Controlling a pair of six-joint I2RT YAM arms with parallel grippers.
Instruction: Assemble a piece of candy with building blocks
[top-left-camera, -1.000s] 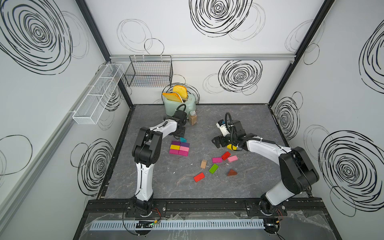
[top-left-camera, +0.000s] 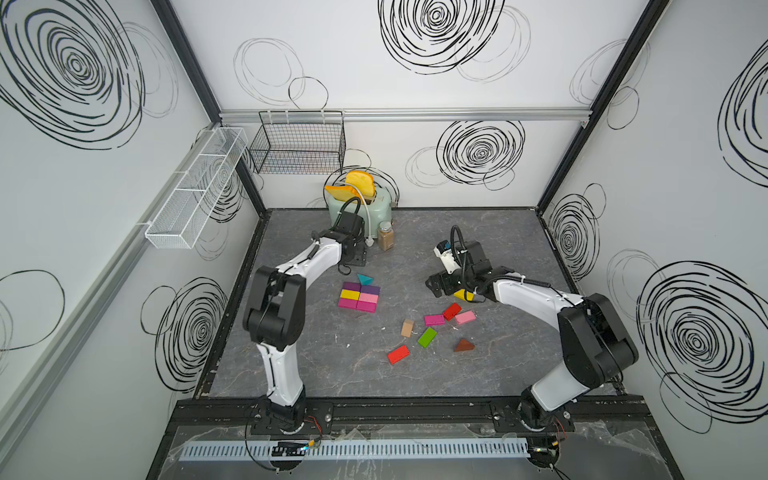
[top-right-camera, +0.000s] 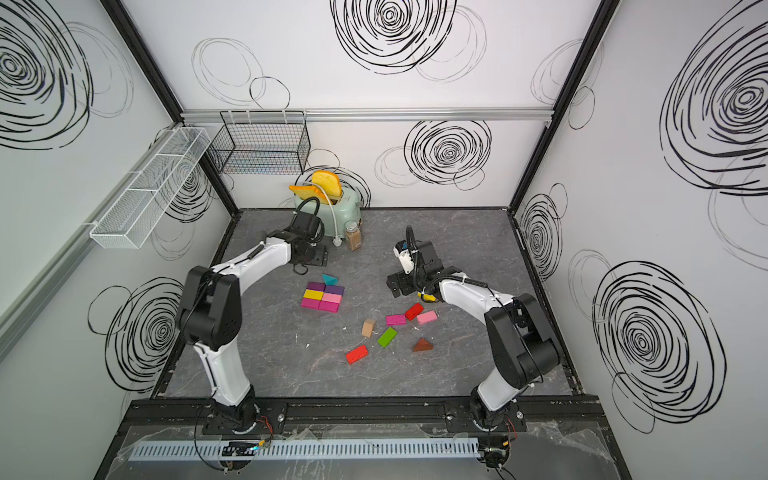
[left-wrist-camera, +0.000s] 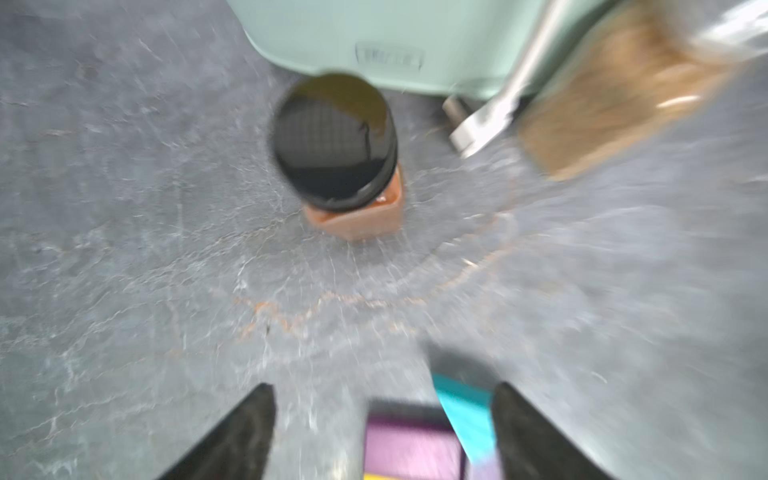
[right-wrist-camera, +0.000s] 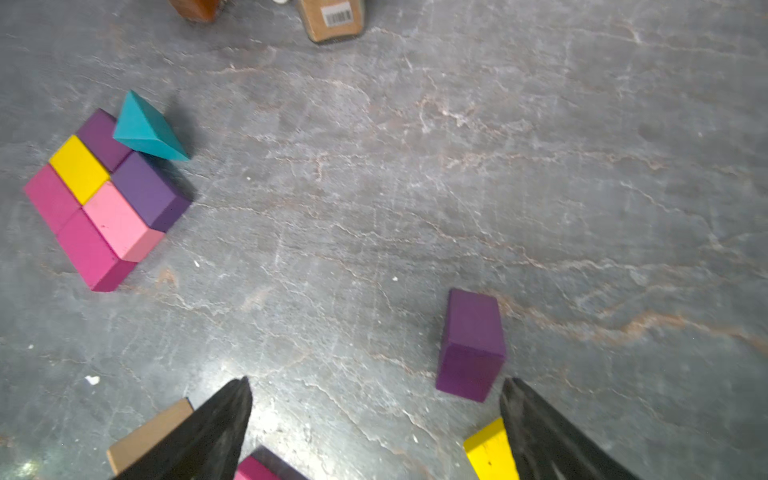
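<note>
Six blocks form a rectangle: purple, yellow (top-left-camera: 349, 294), pink (right-wrist-camera: 121, 217) and magenta (right-wrist-camera: 92, 249). A teal triangle (top-left-camera: 365, 278) touches its back edge. My left gripper (top-left-camera: 356, 254) is above the table behind this group, open, with nothing between its blurred fingers. My right gripper (top-left-camera: 440, 285) stands open over the right side of the blocks, and a separate purple block (right-wrist-camera: 470, 344) lies between and just beyond its fingers in the right wrist view.
Loose red (top-right-camera: 356, 353), green (top-right-camera: 387, 337), tan, brown, pink, magenta and yellow blocks lie at centre right. At the back are a toaster (top-right-camera: 344, 209), a spice jar (top-right-camera: 354, 236) and a dark-lidded jar (left-wrist-camera: 334, 144). The back right table is clear.
My left arm has moved back and up, away from the teal triangle and toward the toaster. My right arm is almost still.
</note>
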